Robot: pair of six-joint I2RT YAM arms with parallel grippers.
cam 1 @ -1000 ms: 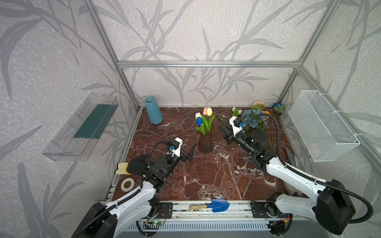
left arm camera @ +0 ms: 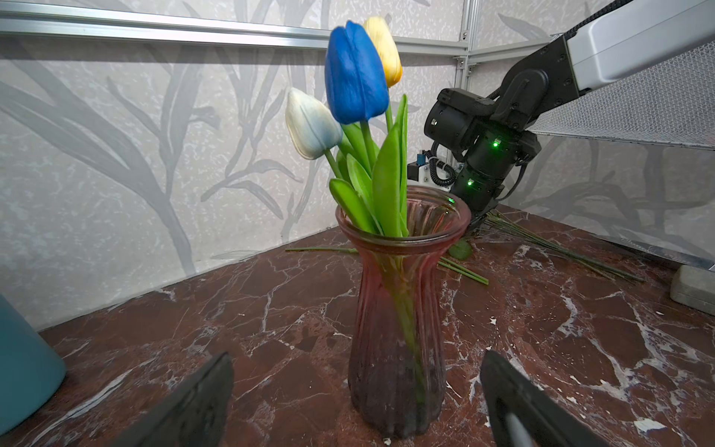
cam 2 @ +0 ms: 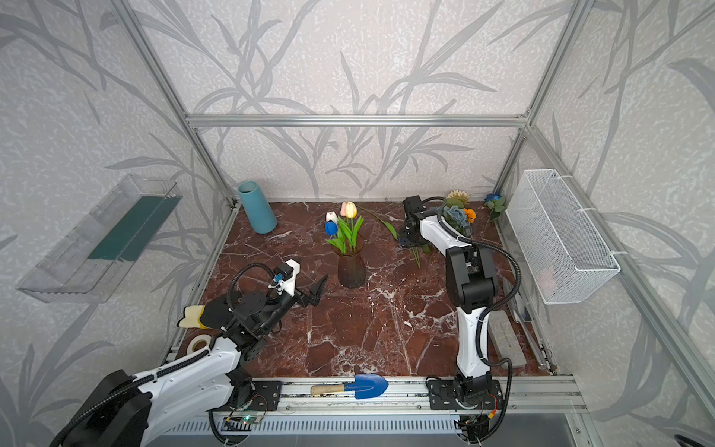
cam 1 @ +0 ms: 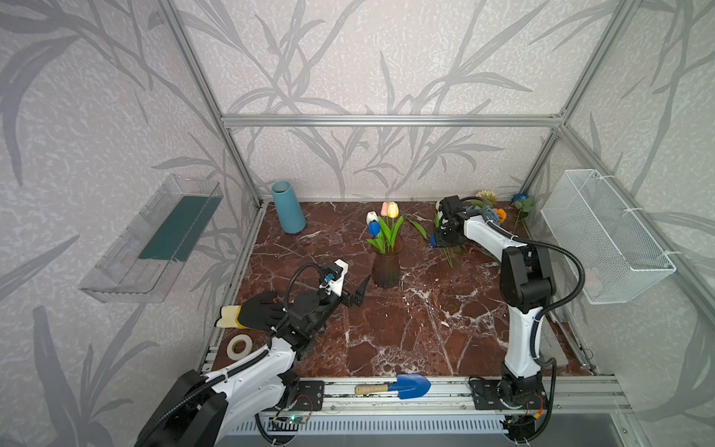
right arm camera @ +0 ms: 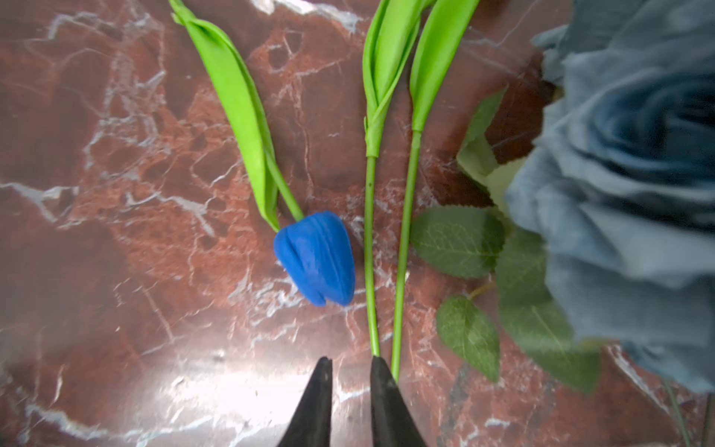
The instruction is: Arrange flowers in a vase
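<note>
A pink glass vase [left arm camera: 394, 342] holds upright tulips, blue [left arm camera: 356, 70], white [left arm camera: 309, 123], yellow and pink. My left gripper stands open in front of it, nothing between its fingers. At the back right, my right gripper points down at loose flowers, its fingers parted narrowly, nothing visibly held. In the right wrist view a blue tulip [right arm camera: 316, 253] lies just beyond the fingertips, two green stems [right arm camera: 402, 223] pass beside their right finger, and a large grey-blue rose [right arm camera: 625, 193] fills the right side.
A teal vase [cam 1: 289, 208] stands at the back left. A white mesh basket [cam 1: 607, 234] hangs at the right, a clear tray [cam 1: 149, 246] at the left. A glove, tape roll [cam 1: 240, 346] and trowel [cam 1: 409, 386] lie along the near side. The front middle table is clear.
My right arm has swung from beside the pink vase to over the flowers at the back right, its gripper now pointing down. My left arm has barely moved.
</note>
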